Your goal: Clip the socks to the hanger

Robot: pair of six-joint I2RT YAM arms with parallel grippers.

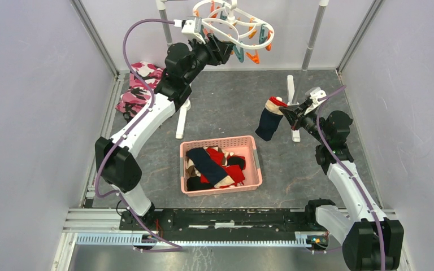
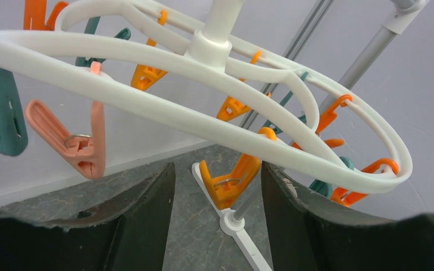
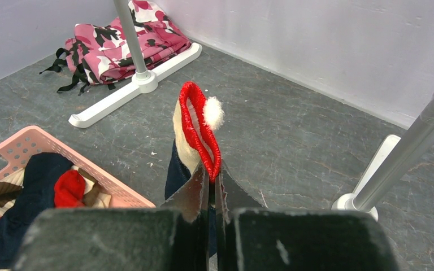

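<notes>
The white clip hanger (image 1: 237, 39) hangs at the top centre, ringed with orange, teal and pink clips. My left gripper is part open at it, its fingers either side of an orange clip (image 2: 226, 192). My right gripper is shut on the red cuff of a sock (image 3: 186, 135) with a cream band and navy body, which hangs below the fingers at centre right in the top view.
A pink basket (image 1: 250, 182) of socks sits on the grey floor at the centre front. A pink camouflage bag (image 3: 118, 45) lies at the left. Stand poles (image 1: 315, 34) rise at the back.
</notes>
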